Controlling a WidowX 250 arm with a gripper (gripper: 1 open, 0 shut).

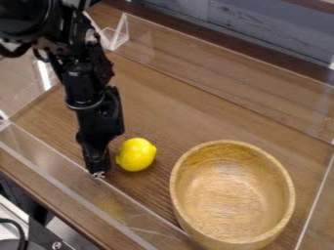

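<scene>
My black gripper [98,161] points straight down at the table's left front, its tips low near the wood and shut, with nothing seen between them. A yellow round object [136,154] rests just right of the fingertips, apart from them or barely beside them. A wooden bowl [232,190] stands further right.
Clear plastic walls [53,151] border the work area along the front left and sides. The middle and back of the wooden table [209,78] are clear.
</scene>
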